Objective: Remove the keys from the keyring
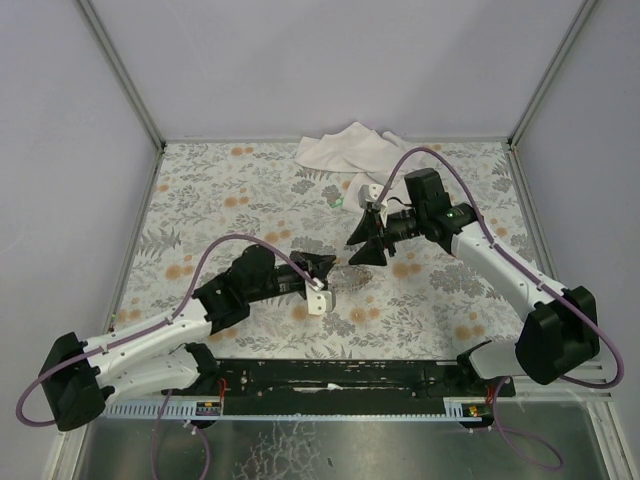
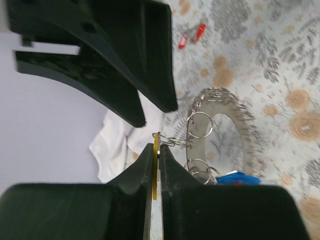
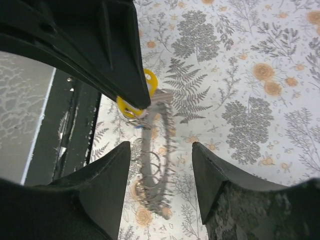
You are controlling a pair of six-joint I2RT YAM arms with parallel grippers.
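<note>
My left gripper (image 1: pixel 326 262) is shut on a thin yellow key tag (image 2: pixel 155 180) at the middle of the table, seen upright between its fingers in the left wrist view. A grey strap-like keyring (image 2: pixel 200 120) with several metal rings hangs beside it, along with a blue piece (image 2: pixel 235 177). In the right wrist view the yellow piece (image 3: pixel 129 107) shows behind a dark finger, and the keyring appears blurred. My right gripper (image 1: pixel 365 250) is open just to the right of these, with nothing between its fingers.
White cloths (image 1: pixel 345 150) lie at the back of the table. A small green item (image 1: pixel 337 202) lies near them. The patterned table is otherwise mostly clear on the left.
</note>
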